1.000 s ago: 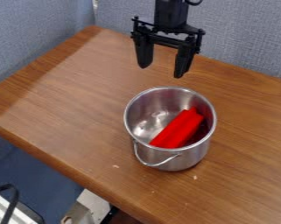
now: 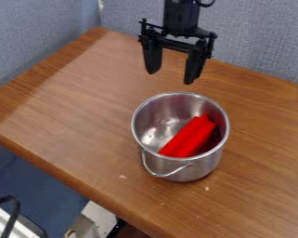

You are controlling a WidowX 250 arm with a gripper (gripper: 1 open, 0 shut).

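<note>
A steel pot (image 2: 160,119) with a wire handle stands on the wooden table near the middle of the camera view. A red elongated object (image 2: 186,138) lies inside it, tilted along the pot's right side. Above and behind the pot, my black gripper (image 2: 173,61) hangs with its two fingers wide apart, open and holding nothing.
The wooden table (image 2: 64,102) is bare to the left and right of the pot. Grey padded walls (image 2: 40,33) bound it at the back and left. Off the front left edge are some dark and white items, too cropped to identify.
</note>
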